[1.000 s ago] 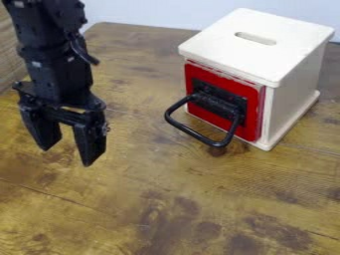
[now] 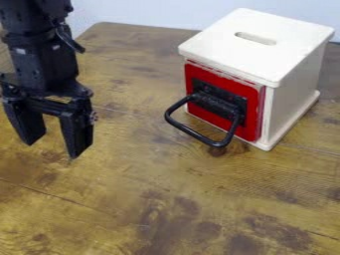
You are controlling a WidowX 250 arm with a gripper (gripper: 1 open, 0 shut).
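My black gripper (image 2: 51, 134) hangs at the left of the camera view, fingers pointing down over the wooden table, open with nothing between them. To its right stands a white box (image 2: 285, 90) with a slot in its top, a red front panel (image 2: 248, 129) and a black U-shaped handle (image 2: 182, 127) sticking out toward the left. The gripper is clearly apart from the handle.
The wooden table (image 2: 146, 209) is bare in front of and between the gripper and the box. A white wall (image 2: 146, 10) runs along the back.
My gripper has shifted left and slightly up over the last second. The white box and its handle have not moved.
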